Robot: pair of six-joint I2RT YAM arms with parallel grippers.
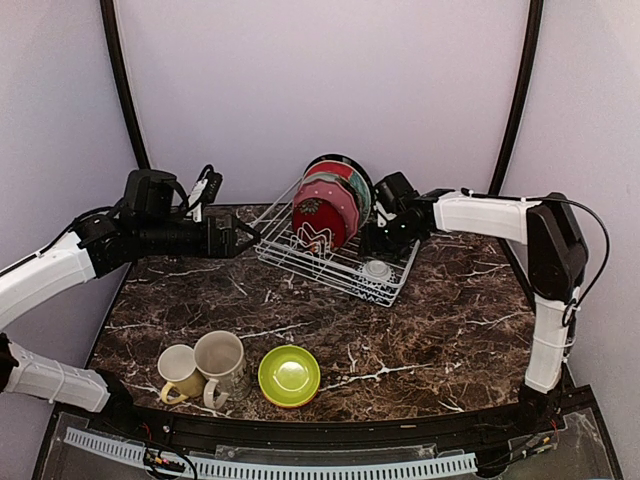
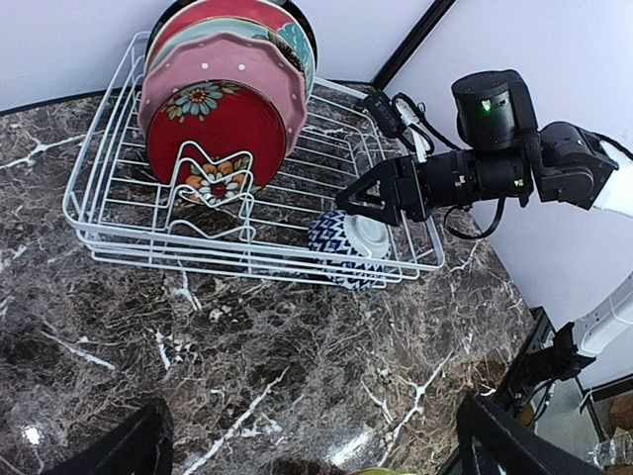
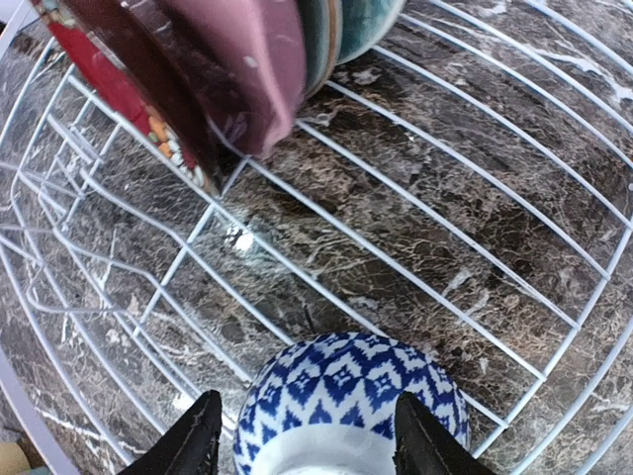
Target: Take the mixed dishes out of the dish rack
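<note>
The white wire rack (image 1: 300,262) holds upright plates at the back: red floral (image 2: 213,129), pink (image 1: 335,195), and others behind. A blue-and-white patterned dish (image 3: 346,386) lies upside down in the rack's right end. My right gripper is over this dish, fingers apart on either side of its near part, slightly above it in the top view; contact is unclear. My left gripper (image 1: 230,236) is open, empty, in the air left of the rack.
Two mugs (image 1: 222,358) and a green bowl (image 1: 289,372) stand at the front left. The counter in front of the rack and at right is clear.
</note>
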